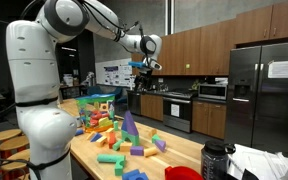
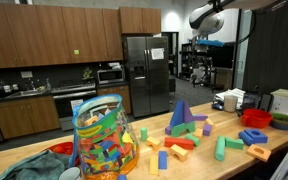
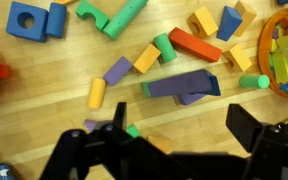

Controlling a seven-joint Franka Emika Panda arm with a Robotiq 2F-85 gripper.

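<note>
High above the table, my gripper (image 1: 142,78) points downward, well apart from the blocks. In the wrist view its two dark fingers (image 3: 246,127) stand wide apart at the bottom edge, open with nothing between them. Below lie loose colored blocks: a tall purple block (image 3: 179,83) near the middle, a red block (image 3: 194,44), a blue block (image 3: 229,23), a yellow-orange cylinder (image 3: 96,93) and a green arch (image 3: 92,13). From the side, the tall purple block rises above the other blocks.
A clear container of blocks (image 2: 104,140) stands at one end of the table. A red bowl (image 1: 182,173), a black canister (image 1: 215,160) and white papers (image 1: 259,163) are at the other. Bare wood (image 3: 44,125) shows at the left of the wrist view.
</note>
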